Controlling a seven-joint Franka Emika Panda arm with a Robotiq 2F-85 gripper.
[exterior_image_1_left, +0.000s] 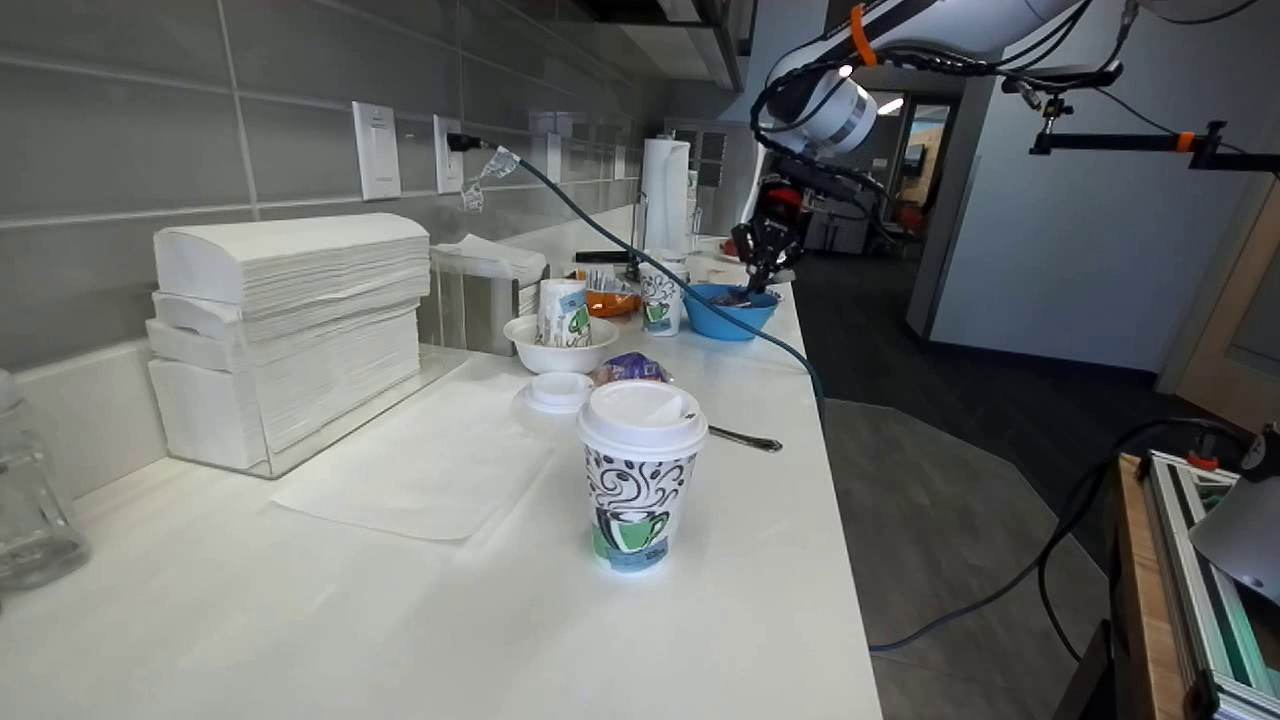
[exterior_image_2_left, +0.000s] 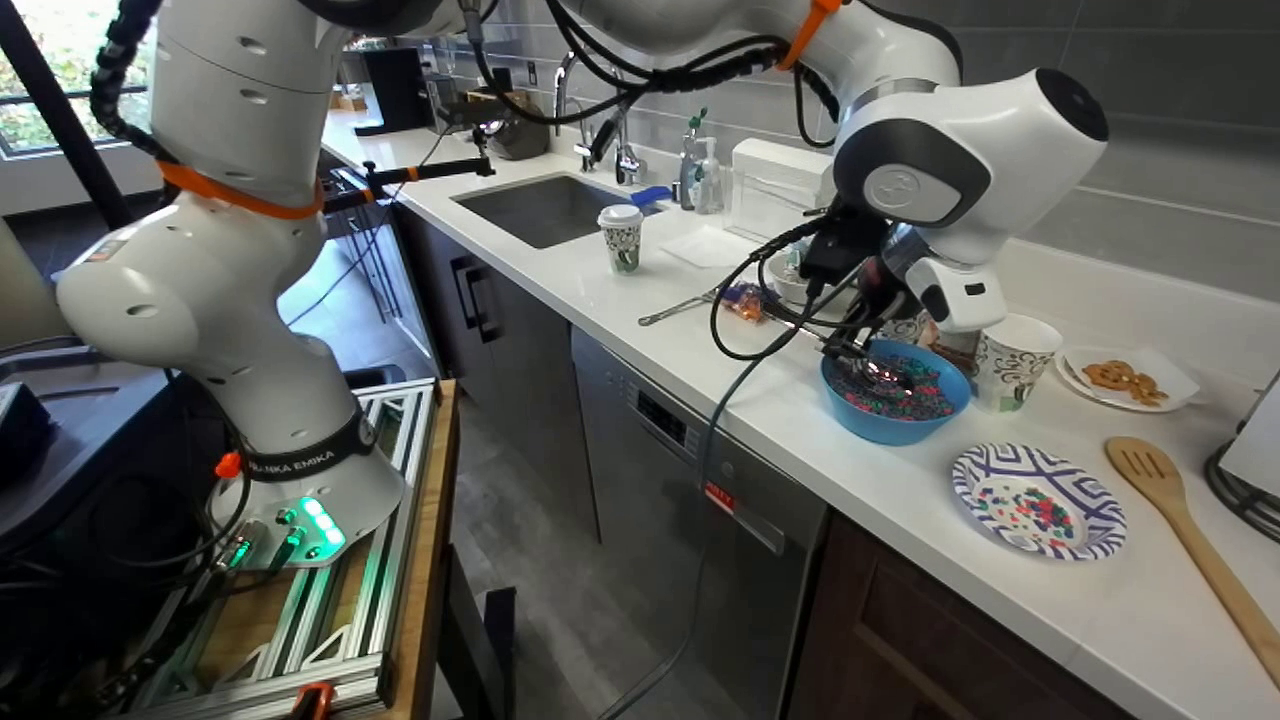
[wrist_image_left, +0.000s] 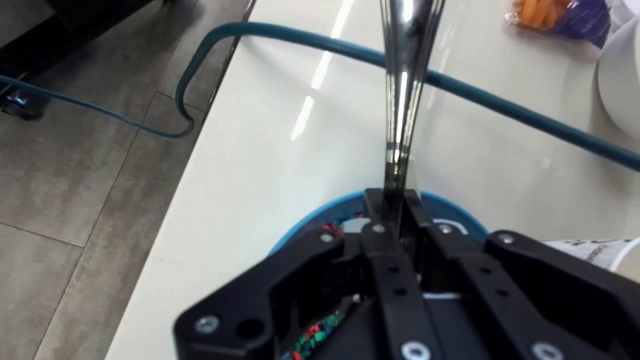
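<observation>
My gripper is shut on a shiny metal utensil, whose handle sticks out past the fingertips in the wrist view. It looks like a spoon. A blue bowl of small dark, red and green pieces stands on the counter, and my gripper is low over its rim. The utensil's shiny head shows among the pieces; how deep it sits is unclear. To the right of the bowl lies a patterned paper plate with a small scatter of red and green pieces.
A patterned cup stands close behind the bowl, near a plate of pretzels. A wooden spatula lies at the right. A teal cable crosses the counter beside the bowl. A lidded cup stands farther along.
</observation>
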